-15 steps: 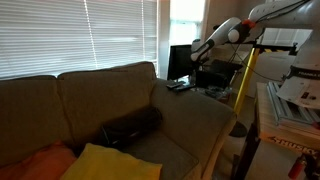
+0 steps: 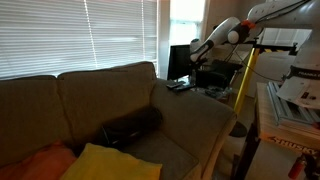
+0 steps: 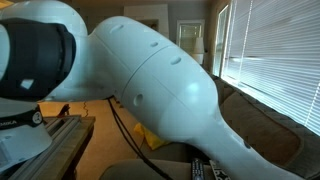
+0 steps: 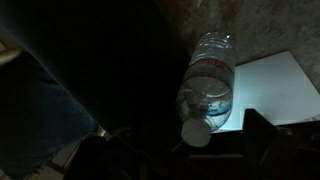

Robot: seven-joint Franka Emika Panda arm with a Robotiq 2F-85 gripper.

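Note:
In the wrist view a clear plastic bottle (image 4: 208, 78) with a whitish cap (image 4: 196, 132) shows below my gripper. The cap end points towards the gripper, between its dark, spread fingers. My gripper is open; whether either finger touches the bottle cannot be told. In exterior view 1 the arm (image 2: 238, 30) reaches to the far end of the room, where the gripper (image 2: 195, 68) is small and dark. Exterior view 2 shows mostly the white arm (image 3: 165, 75), its gripper out of sight.
A white flat sheet (image 4: 278, 88) lies beside the bottle. Something large and dark (image 4: 110, 55) fills the wrist view's left side. The brown sofa (image 2: 100, 95) holds a yellow pillow (image 2: 112, 163) and a black bag (image 2: 131, 126). A yellow pole (image 2: 246, 77) stands near the arm.

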